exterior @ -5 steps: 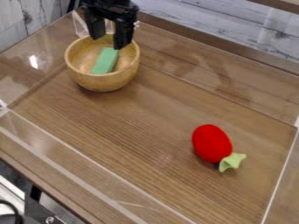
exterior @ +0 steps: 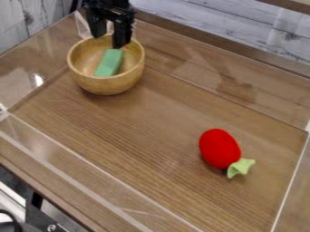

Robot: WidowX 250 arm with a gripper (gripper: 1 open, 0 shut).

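Note:
A wooden bowl [exterior: 122, 82] sits at the upper left of the table, with a green oblong object [exterior: 109, 63] inside it. My black gripper [exterior: 107, 38] is over the bowl's back part, just beyond the green object, open. A red round object with a pale green tip [exterior: 220, 149] lies at the lower right.
The wooden table is clear in the middle and at the upper right. A wall and pale panel stand at the top left; the table's left edge shows at the lower left.
My gripper has shifted slightly and changed its orientation over the back of the bowl. The bowl and red object look unmoved.

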